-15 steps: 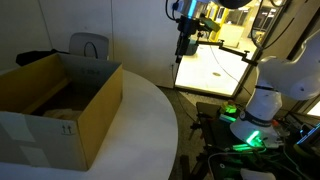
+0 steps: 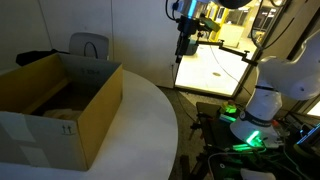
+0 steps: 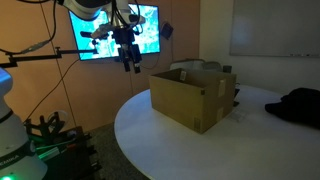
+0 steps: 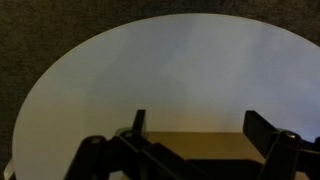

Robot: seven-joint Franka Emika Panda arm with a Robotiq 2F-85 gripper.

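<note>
A large open cardboard box (image 2: pixel 98 118) stands on the white table (image 2: pixel 150 140), filling its left part in exterior view 1. Something brown lies low inside the box, too dim to make out. High above the floor past the table's edge hangs my gripper (image 2: pixel 178 62), pointing down and well apart from the box. In exterior view 2 the gripper (image 3: pixel 132 68) is to the left of the box (image 3: pixel 195 100). The wrist view shows the gripper open, its dark fingers (image 4: pixel 139 122) wide apart with nothing between them. Behind them a brown strip of cardboard (image 4: pixel 200 145) shows.
A dark cloth-like heap (image 3: pixel 296 106) lies on the table at the right in exterior view 2. A grey chair (image 2: pixel 89 45) stands behind the box. A lit screen (image 3: pixel 115 35) hangs on the far wall. The table's near part is bare.
</note>
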